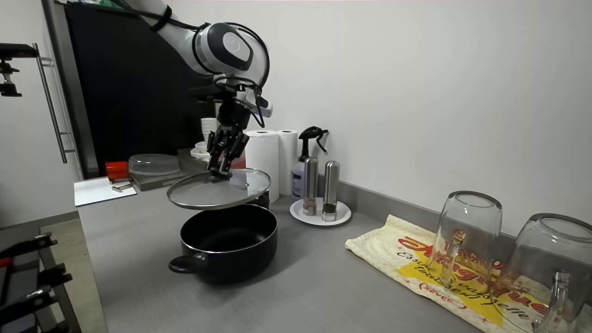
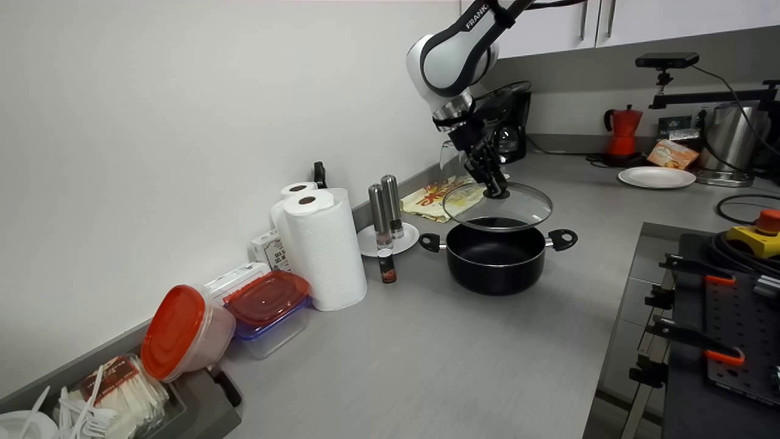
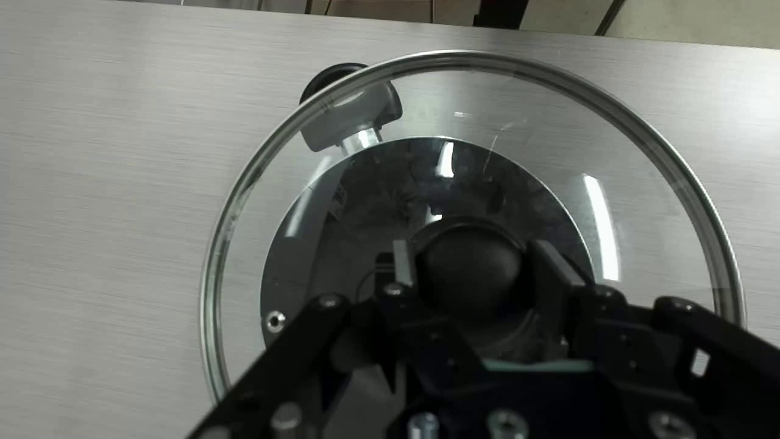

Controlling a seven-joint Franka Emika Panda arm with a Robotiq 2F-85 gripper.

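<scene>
A clear glass lid with a steel rim hangs tilted above the black pot. My gripper is shut on the lid's dark knob. Two handles stick out from the pot, which is uncovered and looks empty in exterior view 1. From the other side, the lid hovers over the far part of the pot, apart from its rim. In the wrist view the round black knob sits between the fingers of my gripper, and the pot shows through the glass.
Two steel grinders stand on a white plate right of the pot, with paper towel rolls behind. Upturned glass mugs rest on a printed cloth. A small spice jar stands near the pot. The counter's front is clear.
</scene>
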